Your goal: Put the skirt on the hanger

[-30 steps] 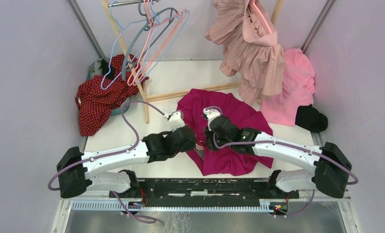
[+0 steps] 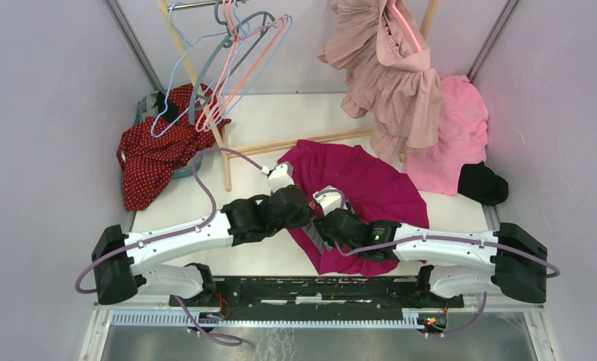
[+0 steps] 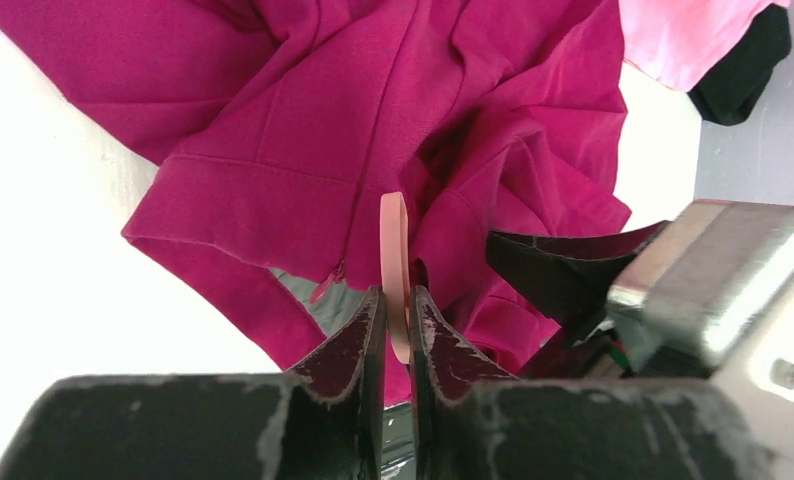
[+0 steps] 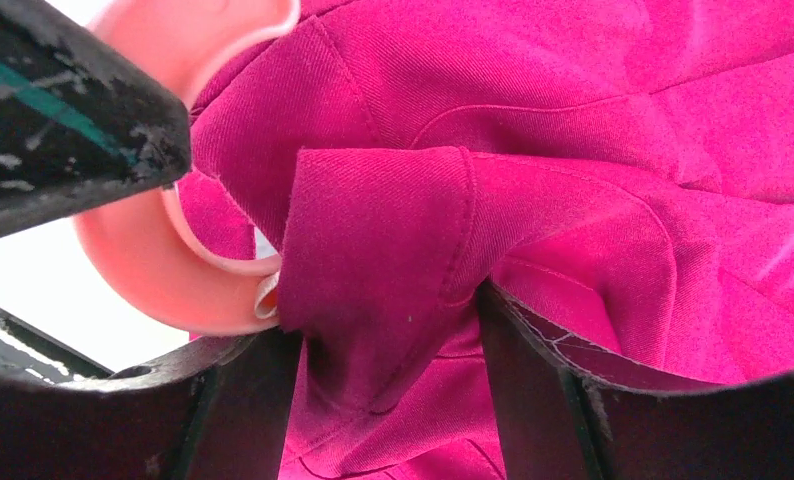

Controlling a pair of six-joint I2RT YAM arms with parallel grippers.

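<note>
The magenta skirt (image 2: 371, 177) lies spread and wrinkled on the table under both arms, its zip and grey lining showing in the left wrist view. My left gripper is shut on a pink hanger (image 3: 394, 260), seen nearly edge-on over the skirt's waist. In the right wrist view the hanger's curved end (image 4: 143, 270) sits left of a raised fold of skirt (image 4: 373, 230). That fold stands between the parted fingers of my right gripper, which is open. A black left finger (image 4: 73, 140) crosses the upper left there. How far the hanger reaches inside the skirt is hidden.
Several hangers (image 2: 235, 71) hang from the rack at the back left, above a red dotted cloth (image 2: 156, 158). A beige garment (image 2: 393, 75) hangs at the right. Pink cloth (image 2: 453, 135) and a black item (image 2: 482, 184) lie at far right.
My right gripper has moved toward the front of the table. The left gripper has shifted slightly right, still with the hanger. The skirt has slid a little right and forward.
</note>
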